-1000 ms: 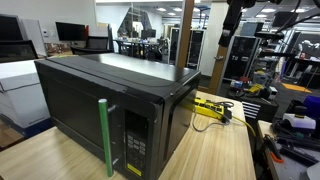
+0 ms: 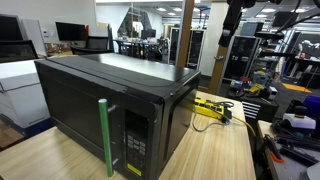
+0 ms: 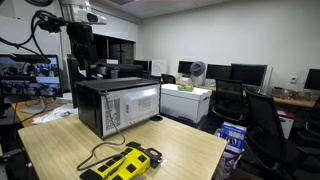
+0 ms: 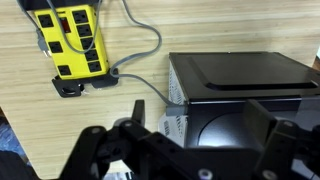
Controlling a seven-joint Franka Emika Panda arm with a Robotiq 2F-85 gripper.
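A black microwave [image 2: 75, 105] sits on the wooden table, its door closed, with a green strip along the handle [image 2: 105, 140] and a keypad [image 2: 137, 138] beside it. Exterior view 2 shows the microwave's [image 3: 132, 104] vented side panel. My gripper hangs above the microwave's [image 4: 245, 70] edge in the wrist view, its fingers wide apart with nothing between them. At the upper right of exterior view 1, the gripper [image 2: 225, 44] is raised clear of the microwave; in exterior view 2 the gripper [image 3: 83, 65] is at the upper left.
A yellow power strip [image 3: 124, 163] lies on the table beside the microwave, with a grey cable [image 4: 145, 78] running toward the microwave. Bare wooden tabletop [image 3: 190, 143] stretches to the right in exterior view 2. Chairs [image 3: 268, 120] stand beyond the table.
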